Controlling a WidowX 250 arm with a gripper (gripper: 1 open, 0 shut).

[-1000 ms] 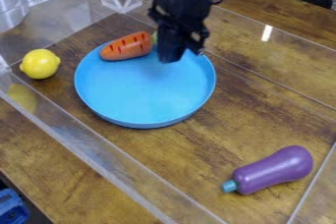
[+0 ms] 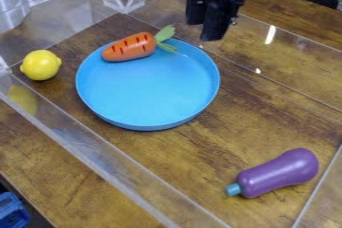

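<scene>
My gripper (image 2: pixel 211 17) is raised at the top centre, above and behind the blue plate (image 2: pixel 147 90), its fingers dark and apparently apart, with nothing visible between them. An orange carrot (image 2: pixel 131 46) with green leaves rests on the back-left part of the plate.
A yellow lemon (image 2: pixel 42 64) lies left of the plate. A purple eggplant (image 2: pixel 278 173) lies at the front right. Clear side walls run along the left. The wooden surface (image 2: pixel 274 92) right of the plate is free.
My gripper has risen and moved back, away from over the plate and slightly rightward. The carrot, plate, lemon and eggplant look unmoved.
</scene>
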